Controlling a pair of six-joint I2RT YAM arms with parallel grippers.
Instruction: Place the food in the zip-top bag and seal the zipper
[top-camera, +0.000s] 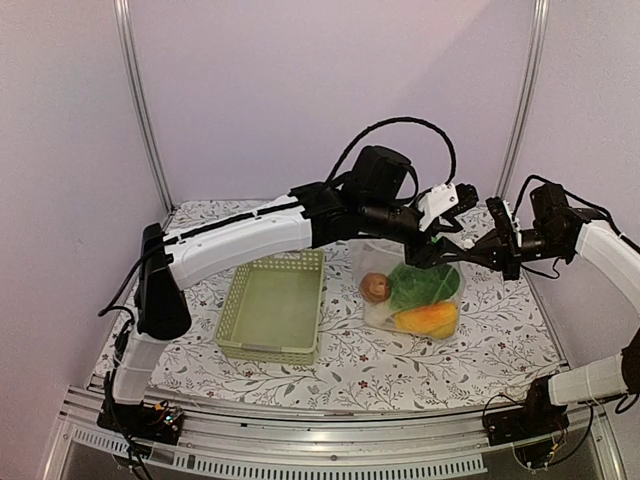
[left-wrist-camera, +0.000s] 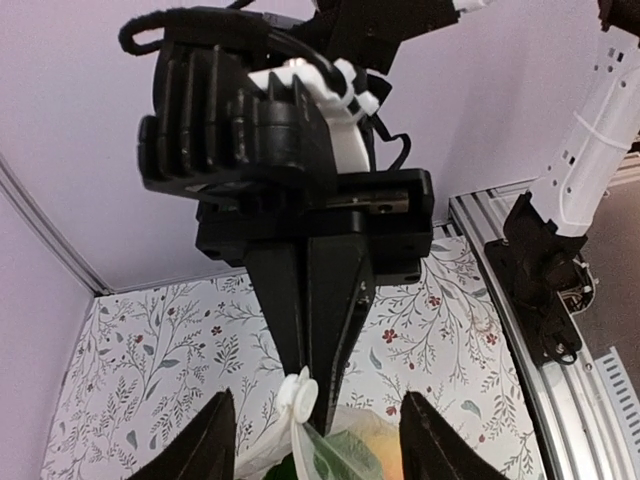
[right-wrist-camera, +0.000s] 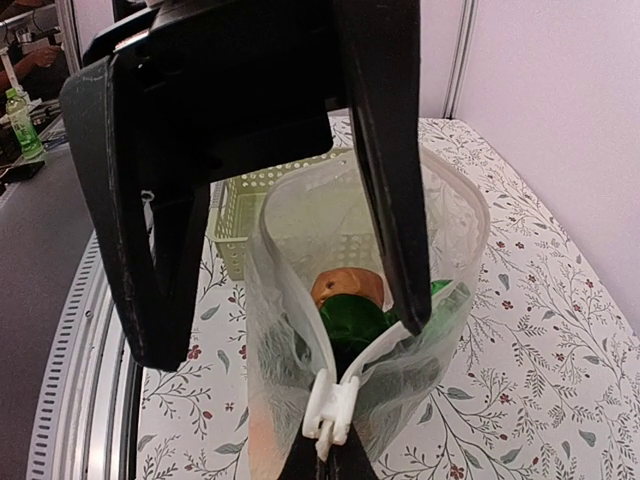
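Observation:
The clear zip bag (top-camera: 410, 300) stands on the patterned cloth holding a brown round item (top-camera: 375, 287), leafy green (top-camera: 420, 284) and a yellow-orange item (top-camera: 425, 319). My right gripper (top-camera: 480, 250) is shut at the zipper's end, by the white slider (right-wrist-camera: 330, 405). My left gripper is part open over that end; in the left wrist view the slider (left-wrist-camera: 298, 395) stands between its fingertips, not clasped, in front of the right gripper's fingers. In the right wrist view, the left gripper's dark fingers hang over the bag's open mouth.
An empty pale green basket (top-camera: 270, 305) sits left of the bag. Walls close in the back and sides. The cloth (top-camera: 300, 385) is clear in front, with a metal rail along the front edge.

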